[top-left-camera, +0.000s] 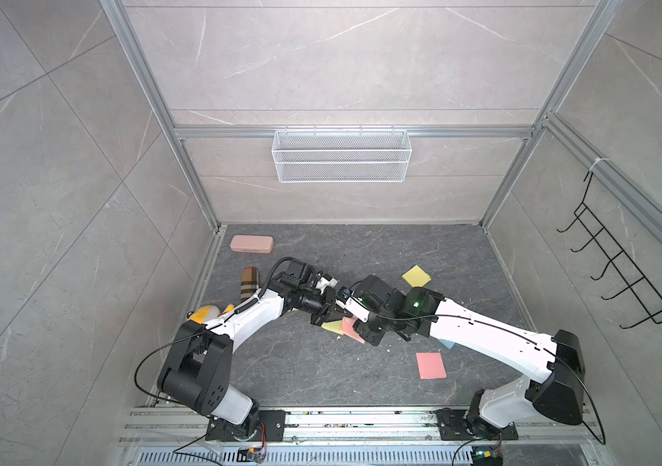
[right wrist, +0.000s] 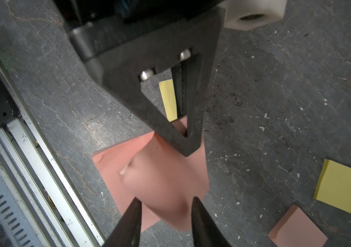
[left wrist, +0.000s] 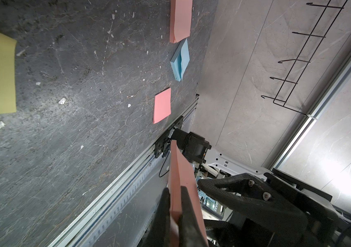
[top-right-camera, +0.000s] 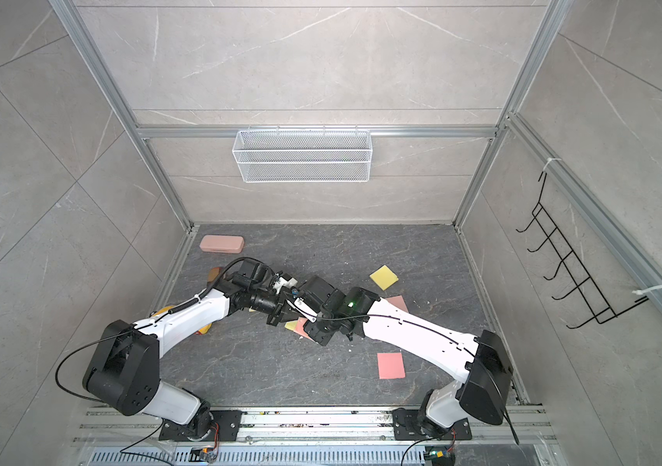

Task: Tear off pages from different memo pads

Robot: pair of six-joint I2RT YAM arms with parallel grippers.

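My left gripper is shut on a pink memo pad (left wrist: 176,164), holding it above the table. In the right wrist view, the left gripper's black finger (right wrist: 192,144) lies across the pad's upper edge. The pad's top page (right wrist: 159,181) is bent up, blurred and curled away from the sheets below. My right gripper stands part open at the page's loose lower end, with a gap between its fingers. Seen from the top left, both grippers meet mid-table, the arms hiding most of the pad.
On the table are a yellow pad (right wrist: 342,187), another pink pad (right wrist: 298,228), a blue pad (left wrist: 180,61) and a flat pink square (top-left-camera: 430,366). Yellow paper (top-left-camera: 333,326) lies beneath the grippers. A pink case (top-left-camera: 251,244) sits back left. Clear table shows along the back.
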